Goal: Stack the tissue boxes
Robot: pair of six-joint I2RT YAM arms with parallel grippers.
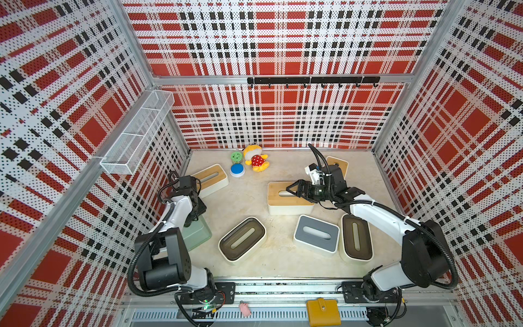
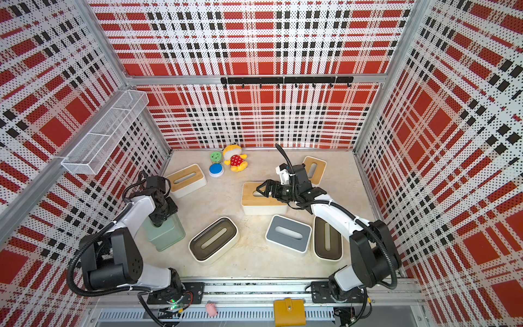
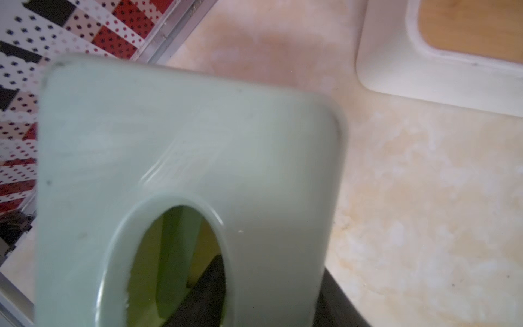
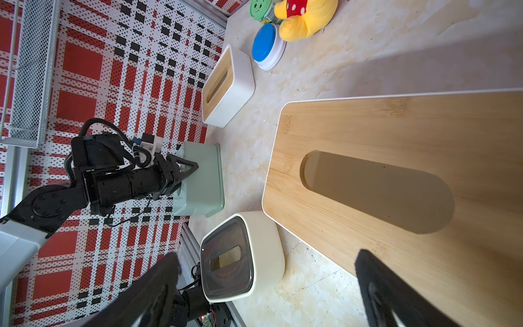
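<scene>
My left gripper point(image 1: 193, 212) is at the pale green box point(image 1: 193, 237) on the left; in the left wrist view the box's top point(image 3: 261, 136) fills much of the frame, the dark fingers mostly hidden, so whether the gripper is open or shut is unclear. My right gripper stands open just over the large wood-lidded box point(image 4: 392, 130) at the centre, nothing between its fingers. A smaller wood-lidded box point(image 1: 212, 177) is at the back left, another point(image 2: 313, 163) at the back right. Two brown-lidded boxes point(image 1: 239, 242) point(image 1: 362, 239) and a grey-lidded box point(image 1: 316, 231) stand along the front.
A plush toy point(image 1: 256, 158), a green can point(image 1: 236, 156) and a blue-lidded tub point(image 1: 237, 170) stand at the back. A wire basket point(image 1: 136, 130) hangs on the left wall. The middle left and back middle of the table are clear.
</scene>
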